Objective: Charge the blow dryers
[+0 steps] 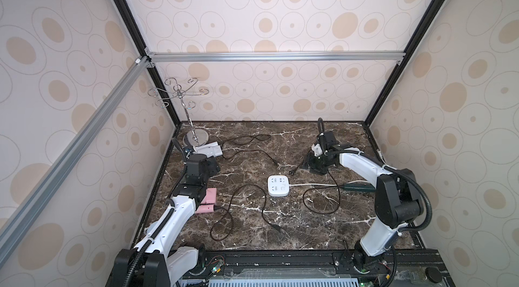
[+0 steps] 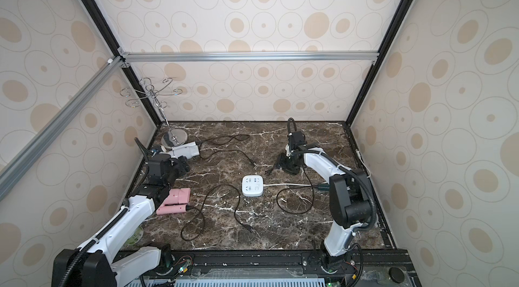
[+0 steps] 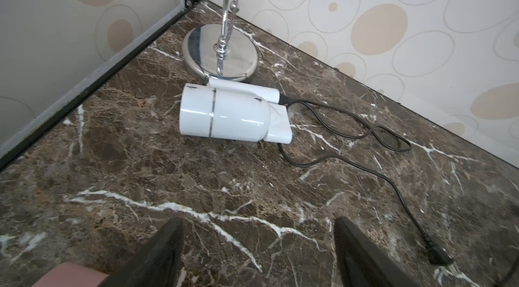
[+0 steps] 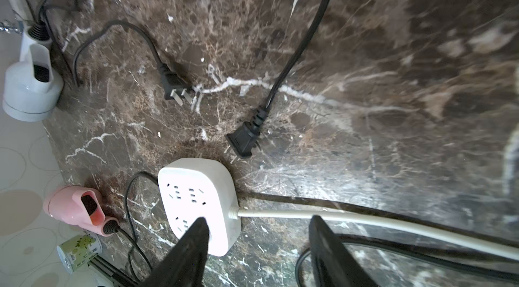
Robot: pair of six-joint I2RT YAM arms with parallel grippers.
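My left gripper (image 1: 212, 165) hangs open above the table, in front of a white blow dryer (image 3: 227, 114) whose cord ends in a black plug (image 3: 436, 251). A pink blow dryer (image 2: 173, 208) lies front left, its cord looping toward the centre. My right gripper (image 1: 310, 165) is open over the centre right, with nothing between its fingers. Below it a black plug (image 4: 243, 138) lies beside the white power strip (image 4: 197, 195), and the white dryer's plug (image 4: 173, 84) lies farther left. No plug shows in the strip's visible sockets.
A chrome stand (image 1: 195, 136) is in the back left corner. A dark green dryer (image 1: 356, 187) lies at the right, partly behind my right arm. A white cable (image 4: 378, 222) runs right from the strip. Walls close in the back and sides; the white dryer's black cord lies across the back middle table (image 1: 302, 135).
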